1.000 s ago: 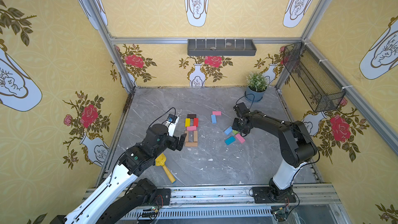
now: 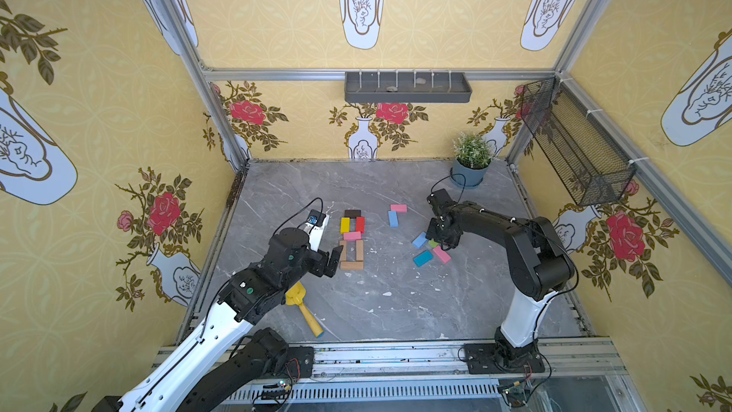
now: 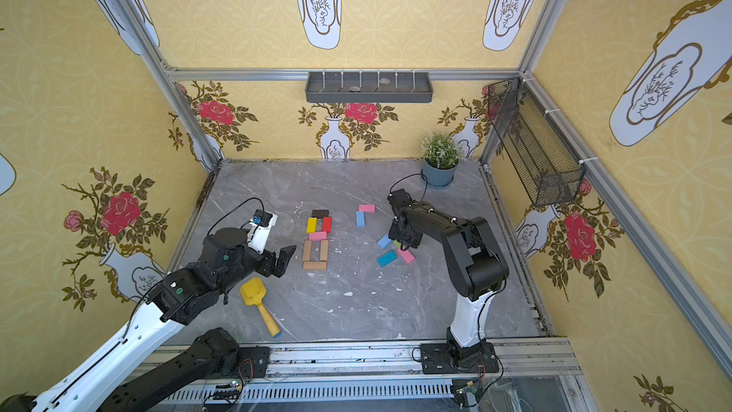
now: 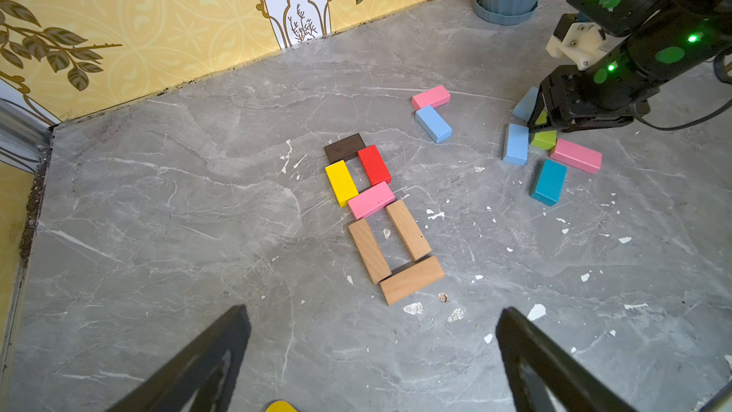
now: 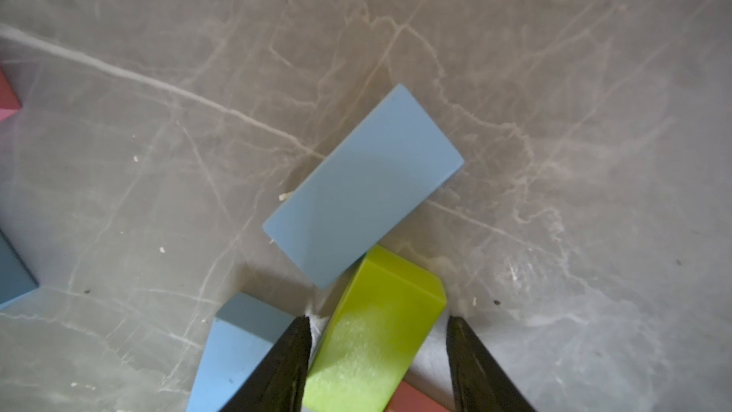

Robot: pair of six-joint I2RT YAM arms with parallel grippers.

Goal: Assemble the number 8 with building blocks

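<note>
On the grey table an 8-shaped outline of blocks lies flat: a dark brown block on top, a yellow block and a red block as upper sides, a pink block across the middle, two wooden blocks as lower sides and a wooden block at the bottom. My left gripper hangs open and empty beside its lower part. Over at the right cluster, my right gripper has its fingers apart on either side of a green block, with a gap at the right finger.
Crowding the green block are a light blue block, another blue block, a pink block and a teal block. A pink and a blue block lie farther back. A yellow scoop rests near the left arm.
The right arm's elbow has shifted slightly up and left, with its gripper moving a little at the green block. The left arm and the outline of blocks stay put.
</note>
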